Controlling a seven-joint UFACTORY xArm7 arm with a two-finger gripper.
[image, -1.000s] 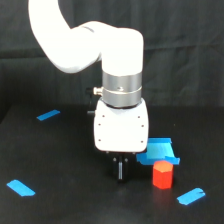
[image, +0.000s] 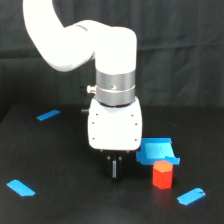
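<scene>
My gripper (image: 115, 172) points down near the middle of the dark table, left of the blue tray and the orange-red block. Its dark fingers are close together, with nothing held between them. An orange-red block (image: 162, 175) rests on the table just in front of a small blue tray (image: 153, 145). The white hand stands close to the tray's left side in this view.
A blue flat piece (image: 21, 188) lies at the front left, another blue piece (image: 48, 115) at the back left, and a light blue piece (image: 191, 196) at the front right. Bare table lies between the left pieces and my gripper.
The arm and gripper have shifted slightly left. The block, the tray and the blue pieces look unmoved.
</scene>
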